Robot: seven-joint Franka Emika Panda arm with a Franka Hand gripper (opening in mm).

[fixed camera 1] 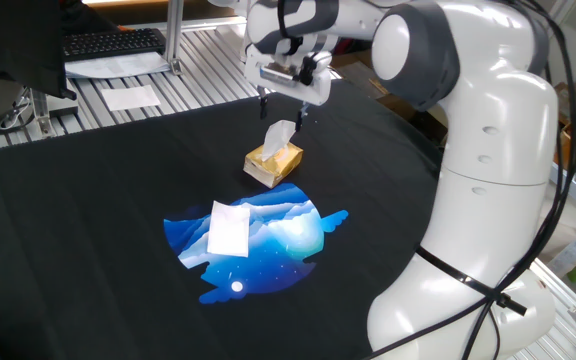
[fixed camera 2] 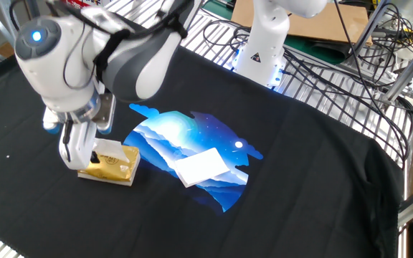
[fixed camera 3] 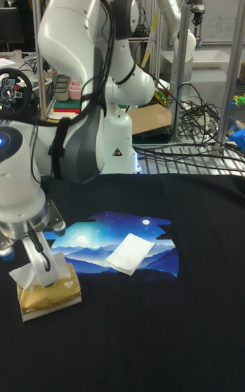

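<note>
A gold tissue pack (fixed camera 1: 274, 164) rests on the black cloth, a white tissue (fixed camera 1: 279, 138) sticking up from its top. My gripper (fixed camera 1: 282, 113) is above and behind it in exterior view 1, with its two dark fingers apart and nothing seen between them. A small gap shows there between the fingertips and the tissue's top. In exterior views 2 and 3 the hand covers part of the pack (fixed camera 2: 113, 169). A flat, folded white tissue (fixed camera 1: 229, 230) lies on the blue mountain picture (fixed camera 1: 293, 235).
Black cloth (fixed camera 1: 78, 230) around the picture is bare on most sides. Behind its far edge, a slatted metal surface carries a keyboard (fixed camera 1: 114, 44) and a sheet of paper (fixed camera 1: 131, 97). The arm's base stands at the table's side in exterior view 2.
</note>
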